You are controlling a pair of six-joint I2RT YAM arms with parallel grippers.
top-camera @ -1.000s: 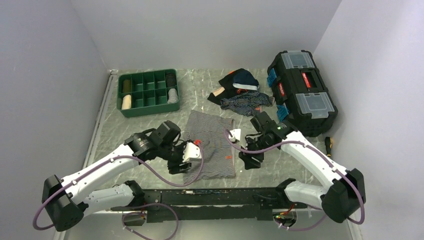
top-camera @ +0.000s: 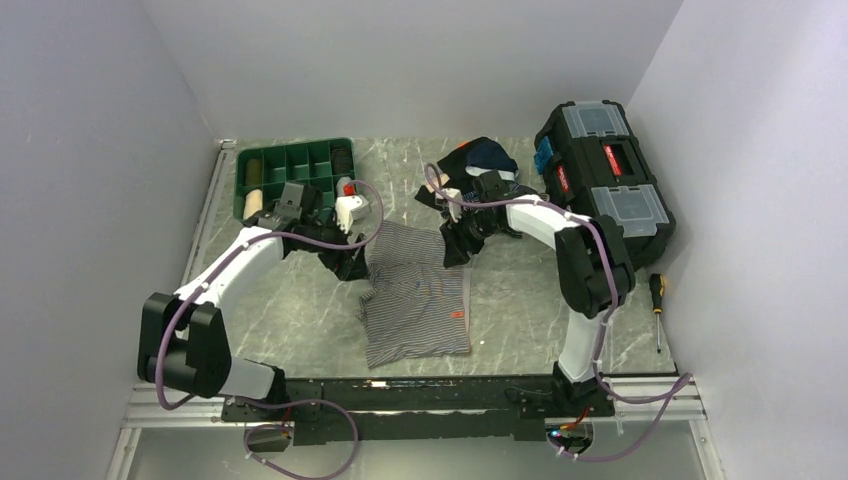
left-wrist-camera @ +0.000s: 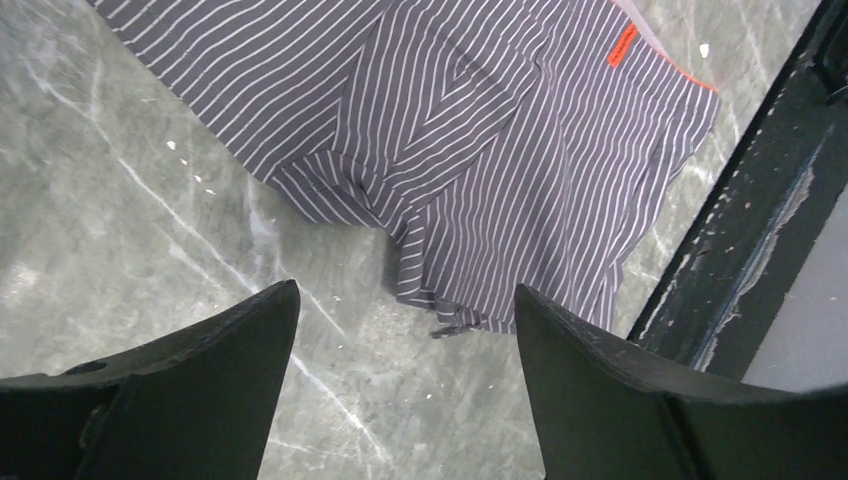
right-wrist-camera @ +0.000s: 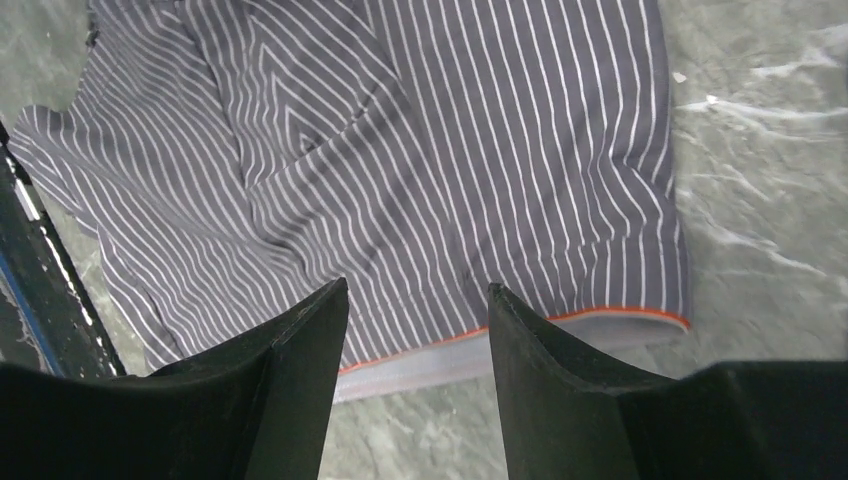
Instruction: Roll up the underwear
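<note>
The grey striped underwear [top-camera: 415,310] lies spread flat and creased on the marble table, with orange trim along one edge. My left gripper [top-camera: 352,265] hangs at its upper left edge; in the left wrist view its fingers are apart over bare table and the cloth [left-wrist-camera: 480,200], holding nothing. My right gripper [top-camera: 455,250] is over the upper right of the cloth, open, with the cloth [right-wrist-camera: 540,150] below its fingers.
A green compartment box [top-camera: 296,214] with rolled cloths stands at the back left. A pile of dark garments [top-camera: 480,158] lies at the back, black toolboxes [top-camera: 610,170] and a screwdriver [top-camera: 657,300] at the right.
Both arms have moved backward, away from the front edge, over the upper part of the underwear. The cloth lies as before.
</note>
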